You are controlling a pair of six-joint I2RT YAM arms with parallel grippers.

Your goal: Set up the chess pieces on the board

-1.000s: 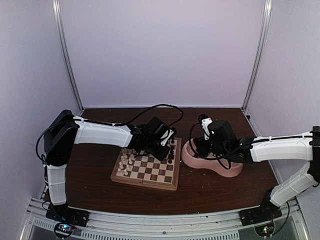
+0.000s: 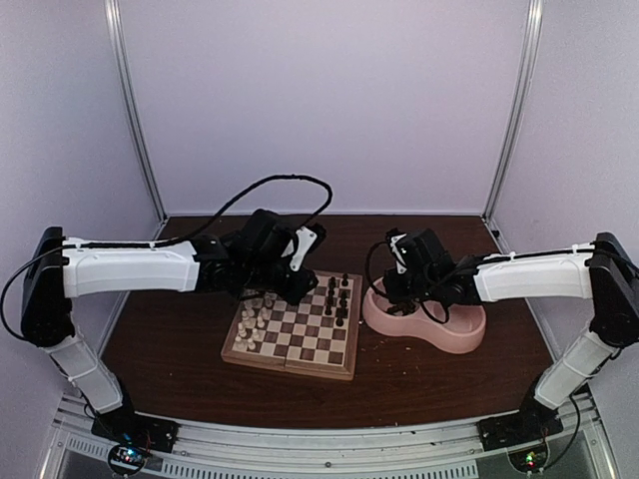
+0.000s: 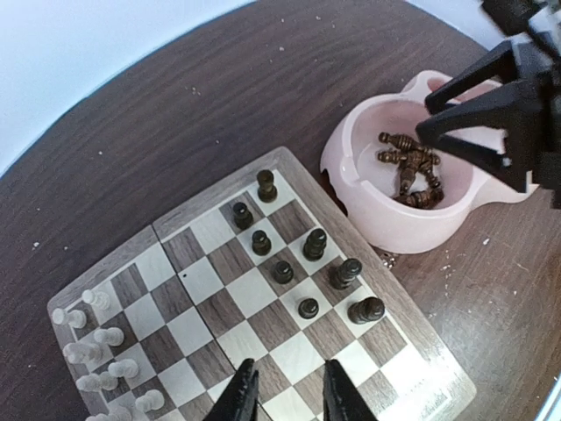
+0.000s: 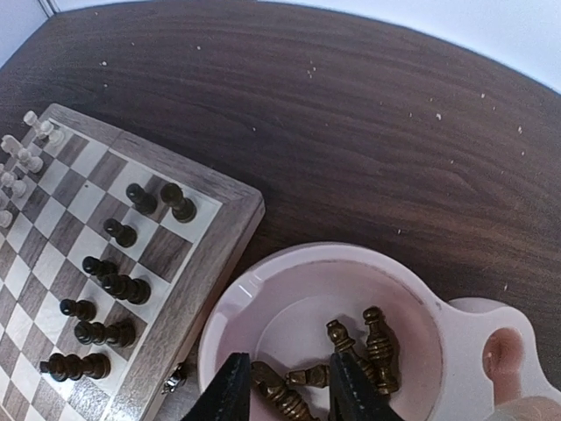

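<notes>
The wooden chessboard lies left of the pink bowl. Dark pieces stand in two rows along its right side, with bare squares among the inner row. White pieces stand along the opposite side. Above the board, my left gripper is open, its fingers apart with only board showing between them. My right gripper hangs open over the bowl, nothing gripped between its fingers. Several dark pieces lie on their sides in the bowl, some partly hidden by the right fingers.
A small dark thing lies in the narrow gap between board and bowl. The bowl's narrower right end has a small round hollow. Dark tabletop is clear in front of the board.
My left gripper has drawn back to the left and up, away from the dark pieces, uncovering more of them. The right arm has shifted slightly left and lower over the bowl.
</notes>
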